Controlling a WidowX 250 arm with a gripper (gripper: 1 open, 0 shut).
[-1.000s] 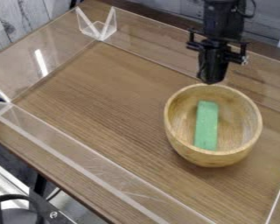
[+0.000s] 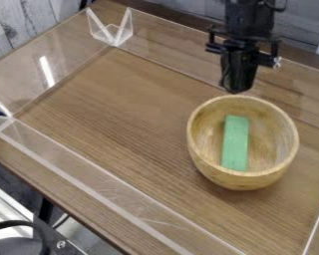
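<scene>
A tan bowl point(image 2: 269, 149) sits on the right of the wooden table, with a green oblong block point(image 2: 234, 141) lying inside it. Above the bowl's far rim, the black gripper point(image 2: 237, 82) hangs from the arm at the top, shut, with nothing visible between its fingers.
A clear plastic piece point(image 2: 111, 28) stands at the back left. The table's middle and left point(image 2: 96, 110) are bare. A dark round object with cables point(image 2: 19, 234) is at the lower left, beyond the table's edge.
The gripper and arm have shifted only very slightly over the last second. The bowl and block stay where they were.
</scene>
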